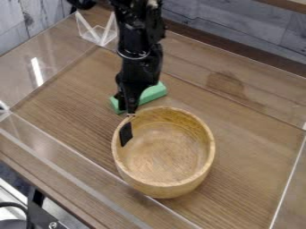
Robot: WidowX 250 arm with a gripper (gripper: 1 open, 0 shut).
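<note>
My black gripper point(128, 106) hangs from the top over a green rectangular block point(149, 95), its fingertips at the block's left part, partly hiding it; whether it touches the block I cannot tell. The fingers look close together; nothing shows clearly between them. Just in front of the block stands a round beige bowl point(167, 143), with a small black piece on its left rim.
The wooden table point(239, 98) is mostly clear to the right and at the left. A clear plastic object point(93, 25) stands at the back left. A black cable point(14, 211) lies at the front left corner.
</note>
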